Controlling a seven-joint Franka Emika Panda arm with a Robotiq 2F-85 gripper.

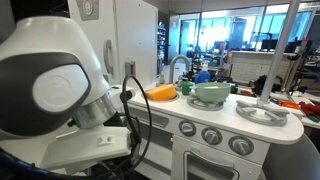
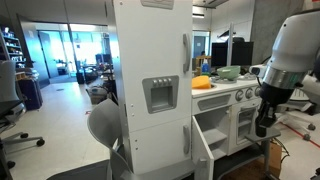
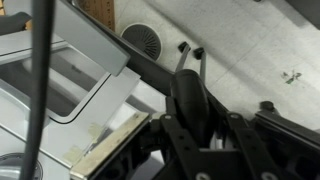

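Observation:
In the wrist view, my gripper is shut on a dark, rounded black object (image 3: 190, 98), which points away from the gripper over the floor. The second exterior view shows the same black object (image 2: 262, 129) hanging below the arm, beside the white toy kitchen (image 2: 240, 97). From the first exterior view, the large white arm (image 1: 70, 90) fills the left side, and its gripper end hides low in the frame. What the object is exactly, I cannot tell.
An open cabinet door (image 2: 210, 140) stands at the kitchen's lower front. On the counter are an orange item (image 1: 161, 92) and a green bowl (image 1: 209, 91) on a burner. A white toy fridge (image 2: 155, 70) stands alongside. Grey floor (image 3: 265, 60) lies below.

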